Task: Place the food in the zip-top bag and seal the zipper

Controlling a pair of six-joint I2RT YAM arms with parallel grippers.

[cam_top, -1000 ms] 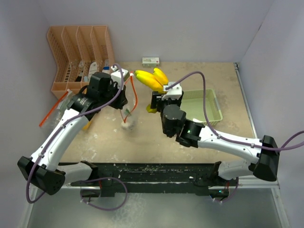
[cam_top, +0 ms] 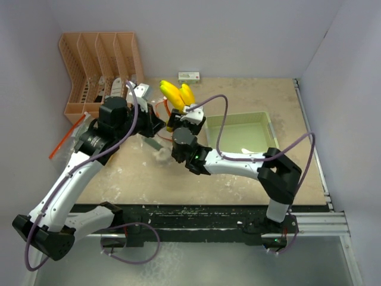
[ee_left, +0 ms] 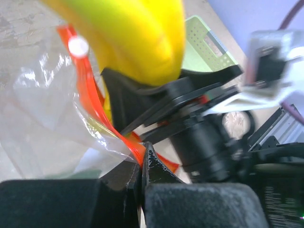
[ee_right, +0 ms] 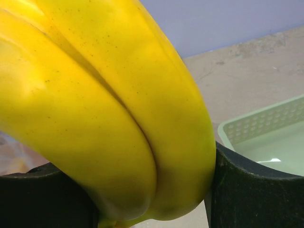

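A bunch of yellow bananas is pinched between the two dark fingers of my right gripper, filling that wrist view. In the left wrist view the clear bag has a red-orange rim, and my left gripper is shut on that rim. The bananas' upper part stands above the rim, while a yellow part lower down shows beside and behind it. How deep they reach into the bag I cannot tell. From above, both grippers meet left of centre, with the bananas between them.
The pale green basket stands right of the right gripper. At the back left is an orange divided rack, with another red-edged bag in front. A small box sits at the back wall. The front of the table is clear.
My right gripper has moved left with the bananas, from clear of the bag to right at its opening. The left gripper has shifted slightly and the bag's rim has turned with it.
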